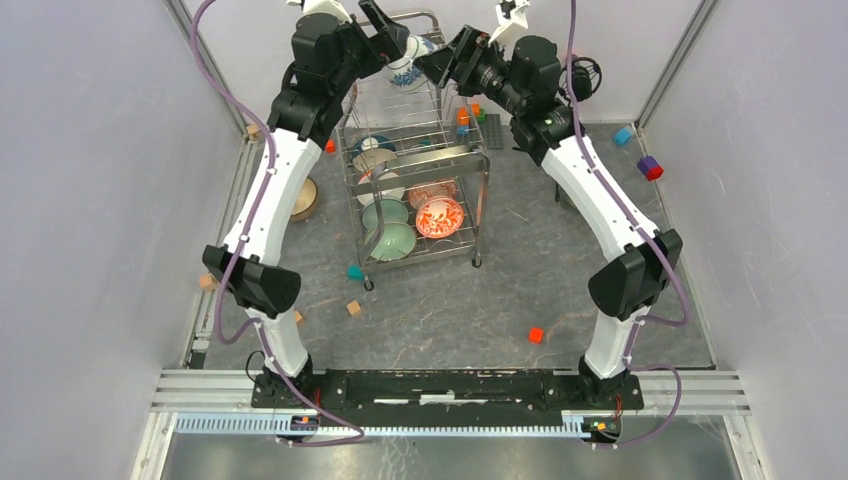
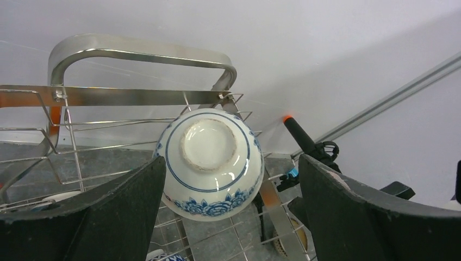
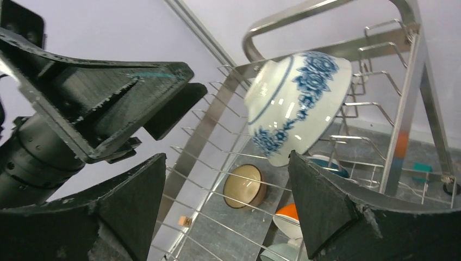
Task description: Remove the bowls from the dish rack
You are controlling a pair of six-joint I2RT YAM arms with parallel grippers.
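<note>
A white bowl with blue flowers (image 1: 410,72) leans on the top tier of the steel dish rack (image 1: 480,200), its foot facing the left wrist view (image 2: 209,163). My left gripper (image 1: 390,40) is open just left of it, its fingers framing the bowl in that view. My right gripper (image 1: 445,62) is open just right of it, facing the bowl in the right wrist view (image 3: 299,109). Lower tiers hold several bowls, among them green (image 1: 392,242) and orange-patterned (image 1: 440,217) ones.
A tan bowl (image 1: 303,200) lies on the floor left of the rack, partly behind my left arm. Small blocks are scattered about. The floor in front of the rack is mostly clear. Walls border both sides.
</note>
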